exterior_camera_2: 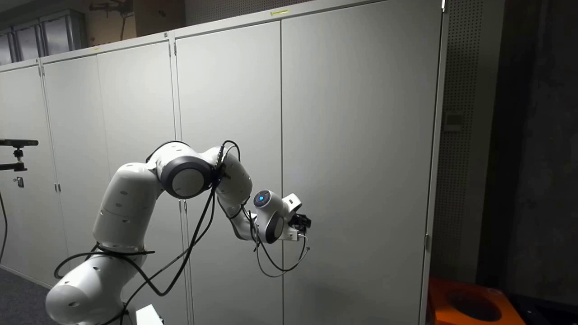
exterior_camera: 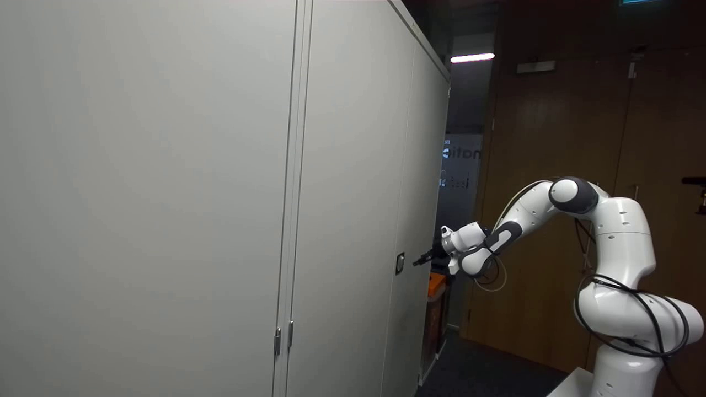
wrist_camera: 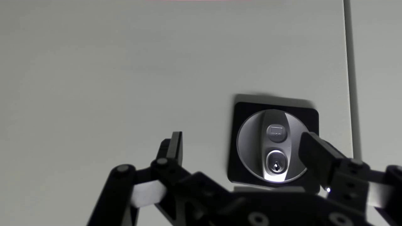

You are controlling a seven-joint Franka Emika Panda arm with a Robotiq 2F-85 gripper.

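Observation:
A round silver knob (wrist_camera: 275, 146) with a keyhole sits in a square black plate (wrist_camera: 235, 150) on the grey cabinet door (wrist_camera: 124, 75); its raised grip stands nearly upright. In the wrist view my gripper is open, and nothing is between its fingers. The right fingertip overlaps the knob's right edge in the picture, while the left one lies well left of the plate. From the side, the gripper (exterior_camera: 415, 263) points at the lock plate (exterior_camera: 400, 263) with a gap between them. The second exterior view shows the arm hiding the knob.
The cabinet doors (exterior_camera_2: 357, 135) are shut, with a narrow seam (wrist_camera: 352, 90) just right of the knob. An orange-topped bin (exterior_camera: 437, 284) stands past the cabinet's end. Loose cables (exterior_camera_2: 282, 271) hang below the wrist. Open space lies between arm and cabinet.

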